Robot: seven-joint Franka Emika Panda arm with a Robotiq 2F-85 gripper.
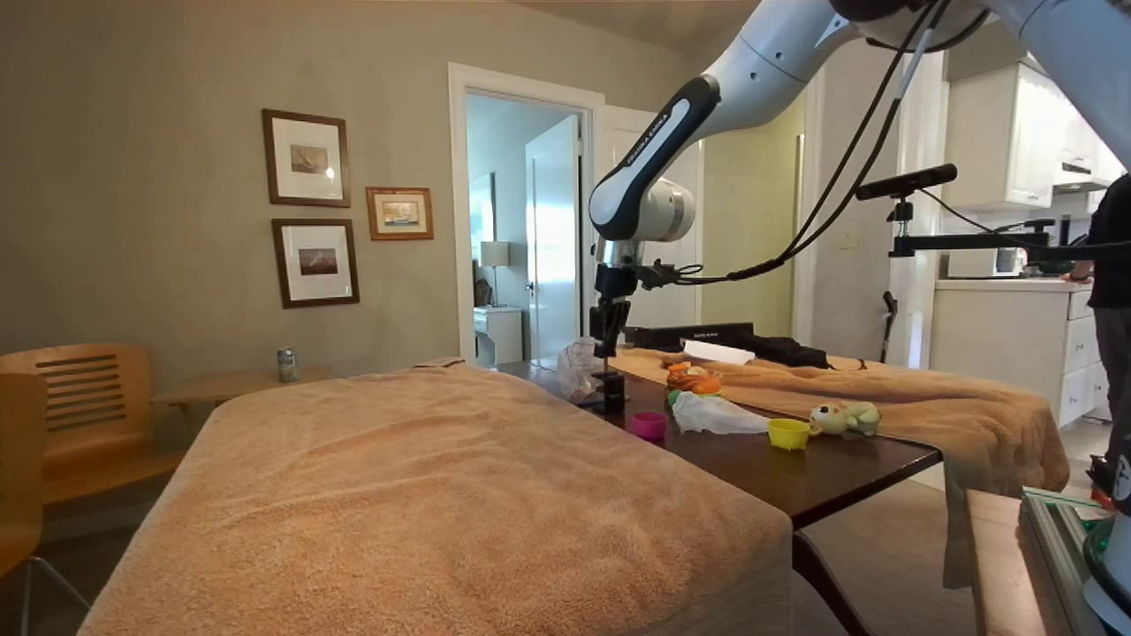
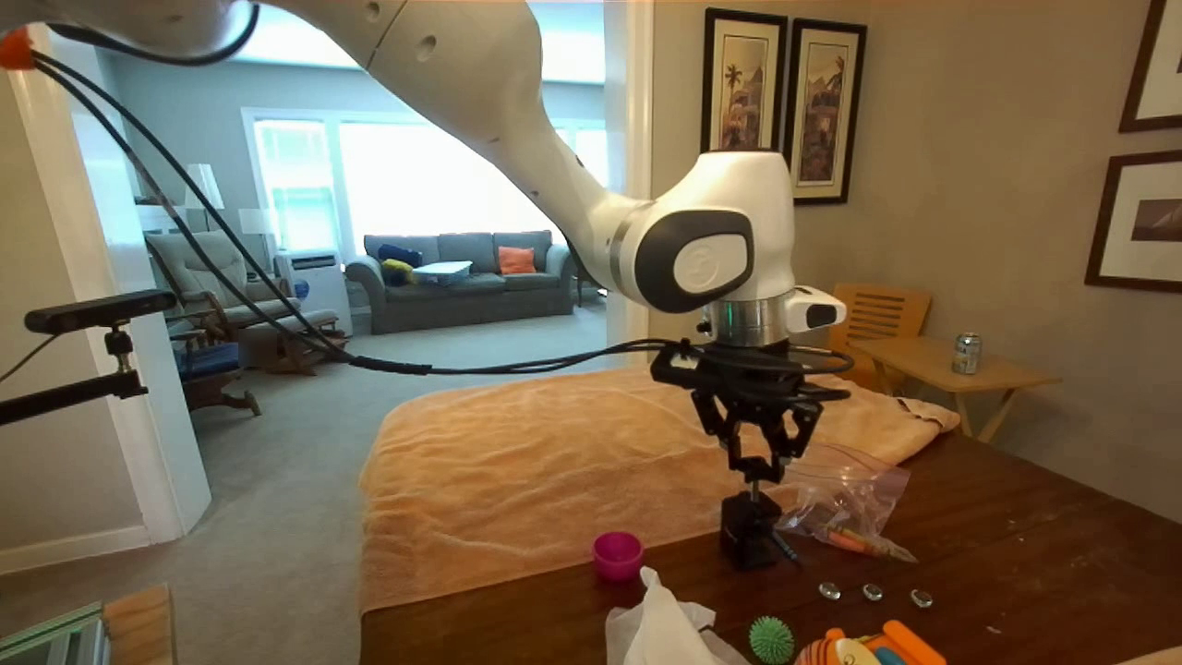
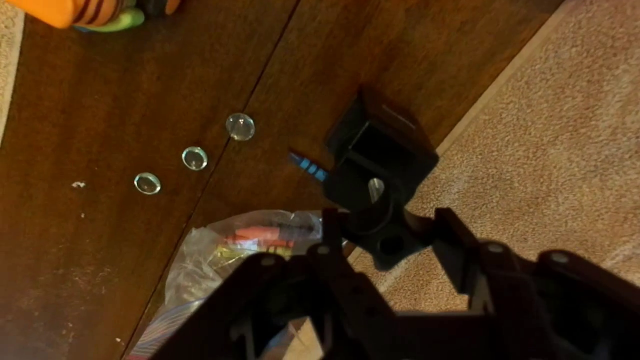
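Observation:
In exterior view 2, my gripper (image 2: 754,464) points down with its fingers shut on the top piece of a black block-like object (image 2: 750,530). A short metal rod joins that top piece to the block below. The wrist view shows the top piece (image 3: 391,243), with a round hole, between the fingers; the black block (image 3: 384,150) lies beyond it, turned at an angle. Exterior view 1 has my gripper (image 1: 607,350) above the block (image 1: 609,392), close to the table. Whether the block touches the tabletop is hard to tell.
A clear bag (image 3: 198,264) of crayons lies beside the block, with a blue crayon (image 3: 309,166) next to it. Three glass gems, a magenta cup (image 2: 618,555), a green spiky ball (image 2: 771,639), a white bag (image 2: 662,626) and a yellow cup (image 1: 787,434) share the dark table.

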